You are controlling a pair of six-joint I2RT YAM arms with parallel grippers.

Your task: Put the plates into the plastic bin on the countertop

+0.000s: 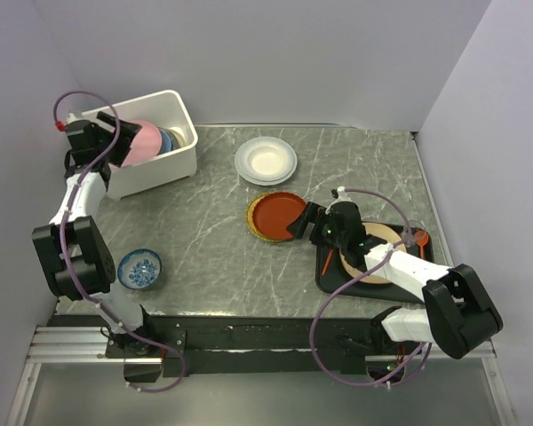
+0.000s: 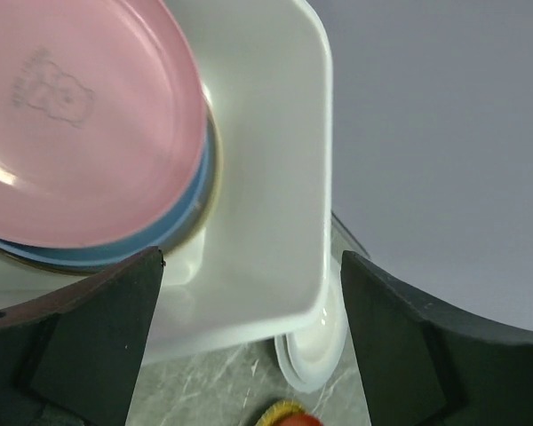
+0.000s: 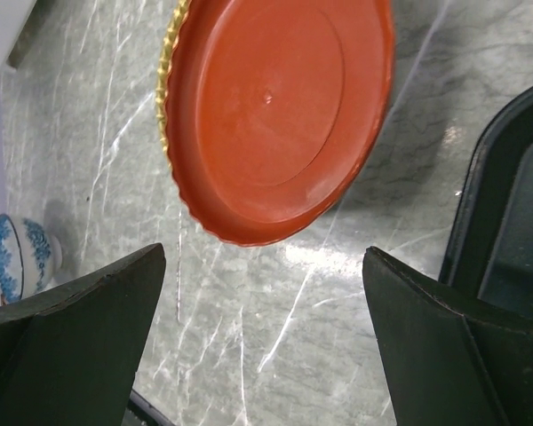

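Observation:
The pink plate [image 2: 98, 133] lies face up in the white plastic bin [image 1: 151, 180], on top of a blue plate [image 2: 173, 222] and others. My left gripper [image 1: 129, 142] is over the bin's left part, open, its fingers clear of the plates. An orange-red plate [image 1: 280, 216] with a yellow scalloped plate [image 1: 254, 230] under it rests mid-counter. My right gripper stands open at that stack's right side, nothing between its fingers. Two white plates [image 1: 266, 160] sit stacked farther back on the counter.
A blue-and-white bowl [image 1: 139, 269] stands at the counter's left. Under the right arm, a black tray [image 1: 369, 288] holds a beige plate [image 1: 364, 274] and orange utensils [image 1: 421, 240]. Bare countertop [image 1: 204, 257] lies between bowl and plates.

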